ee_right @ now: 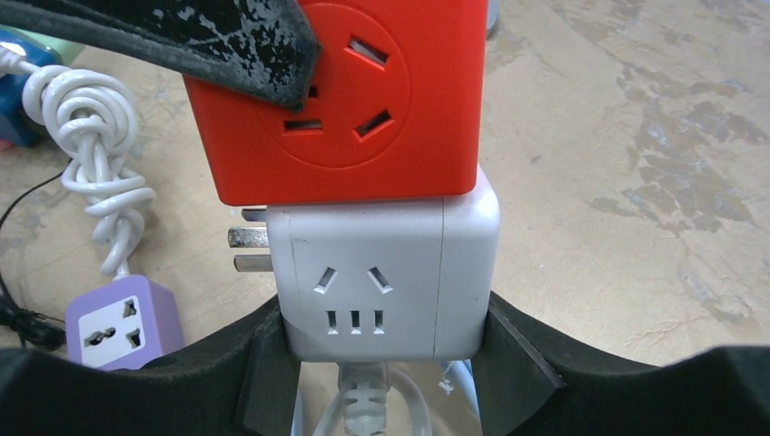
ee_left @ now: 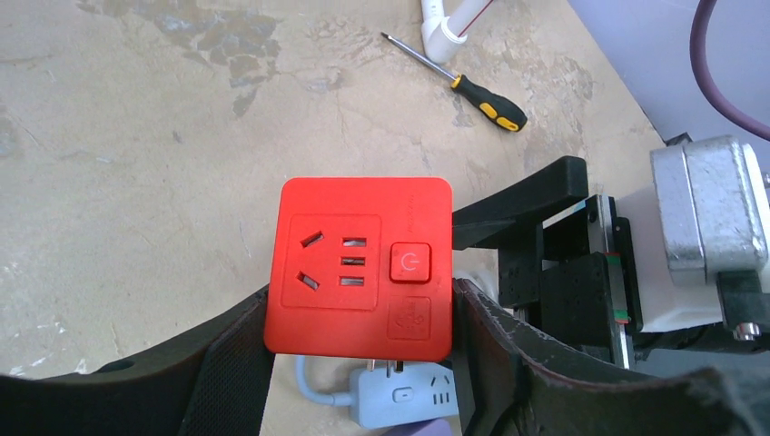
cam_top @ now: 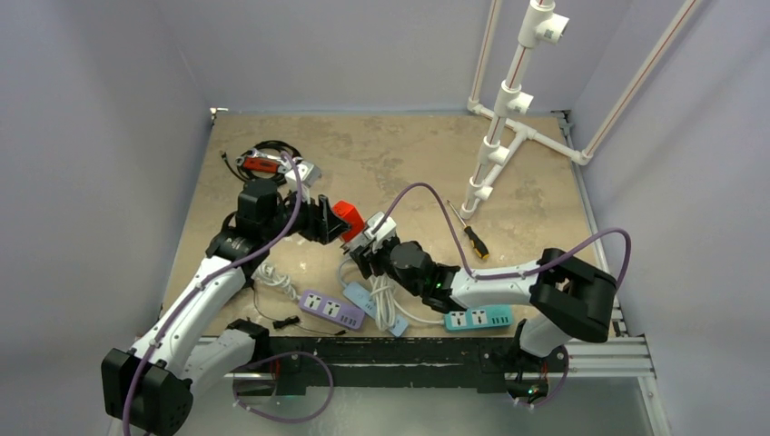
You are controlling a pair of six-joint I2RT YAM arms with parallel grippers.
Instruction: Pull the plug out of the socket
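Observation:
A red cube adapter (ee_left: pixel 363 272) with a power button sits between the two fingers of my left gripper. Both fingers lie close along its sides; how tightly they hold it is unclear. One left finger (ee_right: pixel 259 54) crosses the cube's socket face in the right wrist view. Directly below, meeting the cube's underside in that view, is a white adapter (ee_right: pixel 381 272) with metal prongs sticking out left. My right gripper is shut on its two sides. A white plug and cord (ee_right: pixel 363 400) run down beneath it. Any join between cube and adapter is hidden.
Under the grippers lie a purple power strip (cam_top: pixel 331 309), a light blue strip (cam_top: pixel 359 296) and bundled white cord. A teal strip (cam_top: pixel 478 317) and a screwdriver (cam_top: pixel 476 243) are to the right. Pliers (cam_top: pixel 261 164) and black cable lie back left. The back middle is bare.

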